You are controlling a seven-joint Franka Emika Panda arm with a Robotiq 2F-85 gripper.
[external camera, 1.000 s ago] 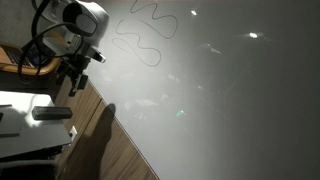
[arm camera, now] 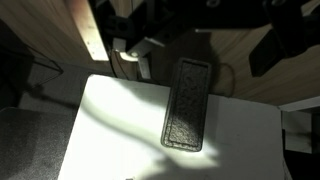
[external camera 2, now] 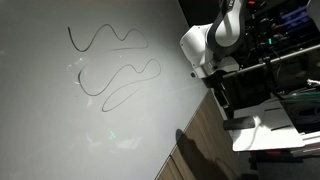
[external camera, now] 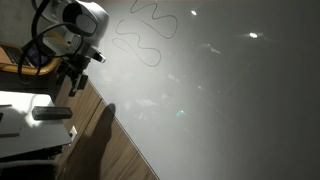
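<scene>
A dark, block-shaped eraser (external camera: 52,113) lies on a white surface (external camera: 20,145) in exterior view 1. In the wrist view the same eraser (arm camera: 187,105) shows a textured top face and juts past the white surface's edge. My gripper (external camera: 76,84) stands open just above and beyond the eraser, apart from it. Exterior view 2 shows the gripper (external camera 2: 218,92) pointing down near the eraser (external camera 2: 240,123). Between its dark fingers nothing is held. The whiteboard (external camera 2: 60,140) bears two wavy dark lines (external camera 2: 120,72).
A wood-grained panel (external camera: 110,150) runs along the whiteboard's lower edge, with the arm's shadow on it. Loose dark cables (external camera: 38,40) hang round the arm. Open space lies before the broad, bare part of the board.
</scene>
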